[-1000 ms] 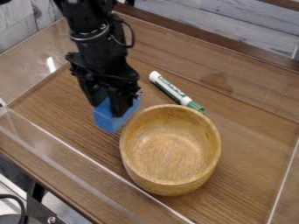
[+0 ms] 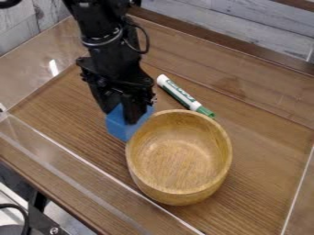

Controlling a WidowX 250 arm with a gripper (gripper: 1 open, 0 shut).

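Note:
The black robot arm reaches down from the top left, and its gripper (image 2: 124, 103) is shut on a blue object (image 2: 127, 123) just left of a round light-wood bowl (image 2: 179, 173). The blue object is close against the bowl's left rim or slightly above it; I cannot tell if they touch. The fingertips partly hide the blue object. The bowl is empty.
A white and green marker (image 2: 185, 95) lies behind the bowl on the wooden table (image 2: 245, 195). The table is clear to the right and at the left. A cable and dark hardware show at the lower left, beyond the table's edge.
The gripper and the blue object have shifted very slightly; the bowl and marker have stayed in place.

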